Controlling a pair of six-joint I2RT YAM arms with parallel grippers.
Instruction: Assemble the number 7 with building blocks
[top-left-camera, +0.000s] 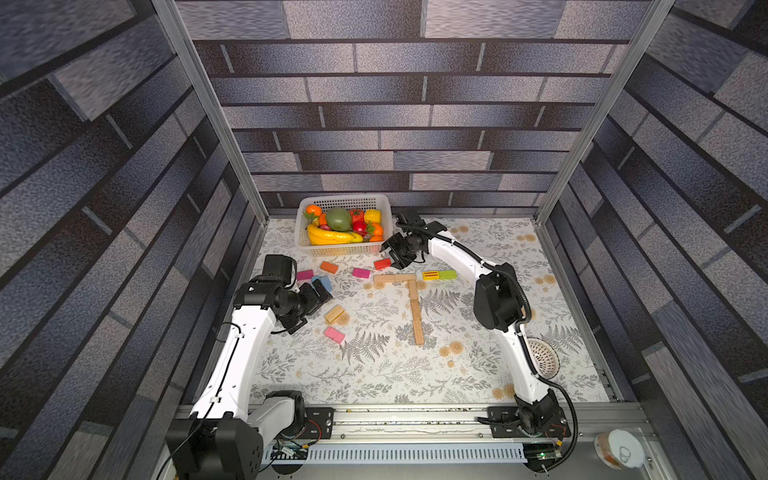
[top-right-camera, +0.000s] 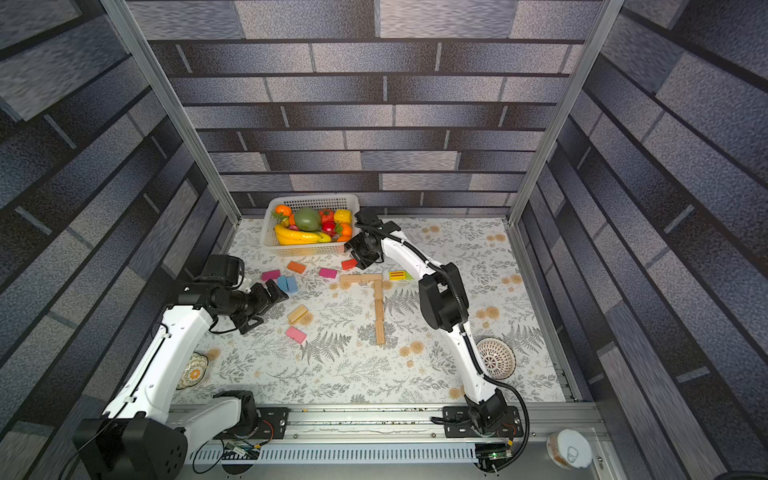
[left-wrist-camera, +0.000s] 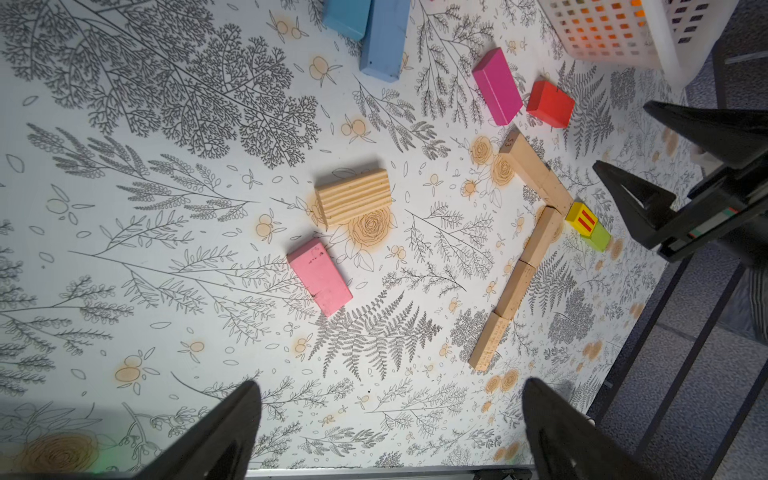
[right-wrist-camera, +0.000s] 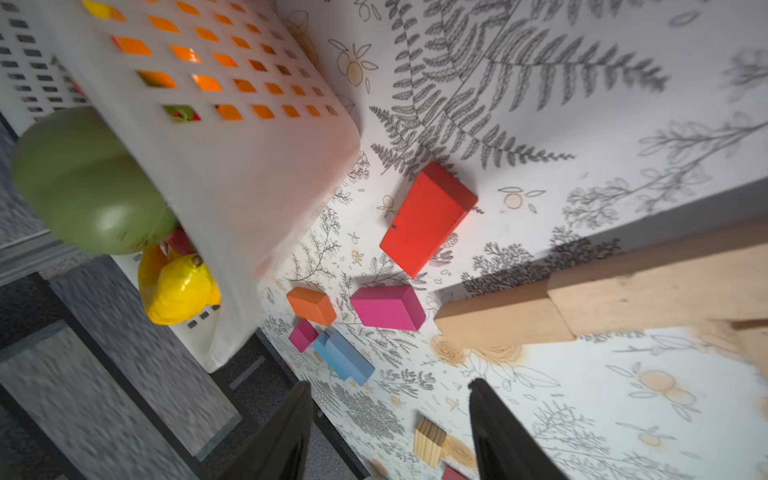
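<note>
Plain wooden blocks form a 7-like shape on the table: a short top bar (top-left-camera: 393, 278) and a long stem (top-left-camera: 416, 316) running toward the front, with each block butted to its neighbour. A red block (right-wrist-camera: 429, 217) lies behind the top bar, beside the basket. Over that area hangs my right gripper (top-left-camera: 397, 251), its fingers (left-wrist-camera: 704, 128) apart with nothing between them. Above the left side of the table my left gripper (top-left-camera: 312, 306) is open and empty. Near it lie a ridged wooden block (left-wrist-camera: 354, 199) and a pink block (left-wrist-camera: 320, 277).
A white basket of fruit (top-left-camera: 302, 234) stands at the back, close to my right gripper. Magenta (top-left-camera: 361, 273), orange (top-left-camera: 329, 267) and blue blocks (left-wrist-camera: 386, 40) lie in front of it. A yellow-and-green pair (top-left-camera: 446, 274) sits right of the top bar. The front centre is clear.
</note>
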